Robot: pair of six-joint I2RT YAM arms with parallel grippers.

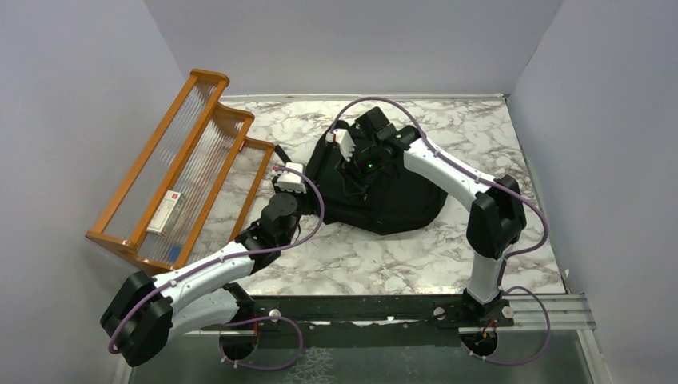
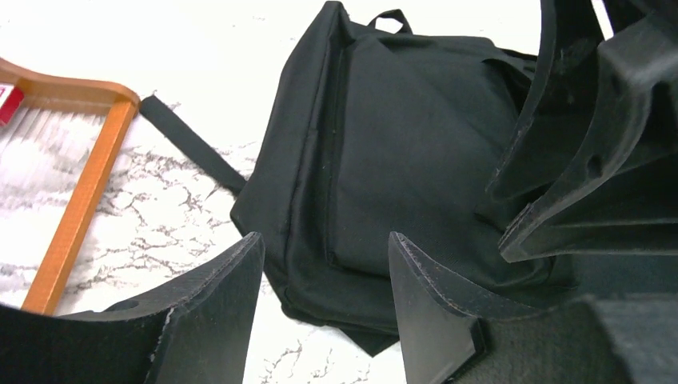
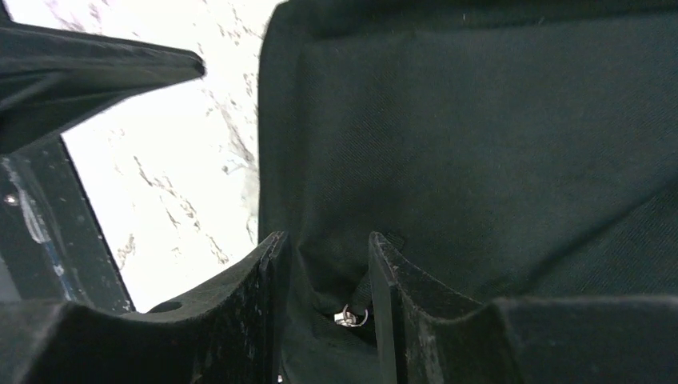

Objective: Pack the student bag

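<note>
The black bag (image 1: 408,200) lies flat in the middle of the marble table. In the left wrist view its fabric (image 2: 424,152) fills the centre, with a strap (image 2: 192,144) stretched toward the wooden rack. My left gripper hovers by the bag's left edge, its fingers apart and nothing between them. Over the bag's upper left part is my right gripper, standing open and empty. A zipper pull (image 3: 348,318) shows just beyond its fingers in the right wrist view. The top view hides both fingertips behind the arms.
A wooden rack (image 1: 228,112) with clear ribbed panels stands on the left, close to my left arm. It holds a pale box (image 1: 165,212). Bare marble (image 1: 384,268) lies in front of the bag. The two arms are close together.
</note>
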